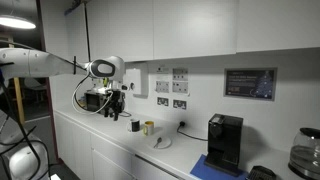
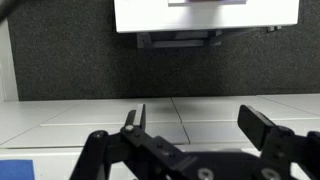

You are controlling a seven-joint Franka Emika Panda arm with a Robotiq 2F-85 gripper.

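In the exterior view, my gripper [image 1: 113, 106] hangs in front of the white counter [image 1: 110, 124]. It is open. The wrist view shows its two black fingers [image 2: 262, 128] wide apart at the lower left and right, with nothing between them. Beyond the gripper, that view has white panels [image 2: 100, 112], a dark speckled surface [image 2: 80, 72] and a white piece [image 2: 215, 14] with a metal bracket at the top. A black mug [image 1: 135, 125] and a yellowish mug [image 1: 148, 128] stand on the counter, right of the gripper. Near them lies a pale plate [image 1: 161, 143].
A black coffee machine [image 1: 224, 139] stands on a blue mat [image 1: 209, 171] to the right. A glass kettle [image 1: 305, 150] and a dark object [image 1: 262, 173] are farther right. White cupboards [image 1: 195, 30] hang above, and wall sockets [image 1: 180, 88] line the wall.
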